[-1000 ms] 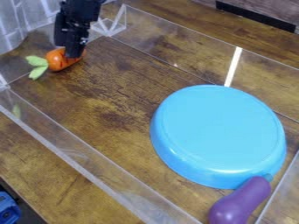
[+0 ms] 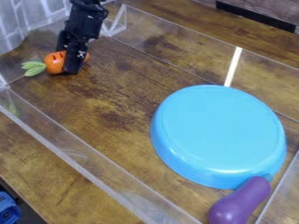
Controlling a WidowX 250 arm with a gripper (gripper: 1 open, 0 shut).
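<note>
My black gripper [image 2: 73,58] is low in the far left corner of the wooden enclosure, its fingers down over an orange carrot-like toy [image 2: 55,62] with pale green leaves [image 2: 34,67]. The fingers overlap the toy, and I cannot tell whether they are closed on it.
A large light-blue round disc [image 2: 218,133] lies on the right of the wooden surface, with a purple eggplant toy [image 2: 239,201] below it. Clear plastic walls edge the area. The middle is clear. A blue object [image 2: 6,210] sits outside at lower left.
My gripper has moved down onto the orange toy. The toy and its leaves have shifted slightly.
</note>
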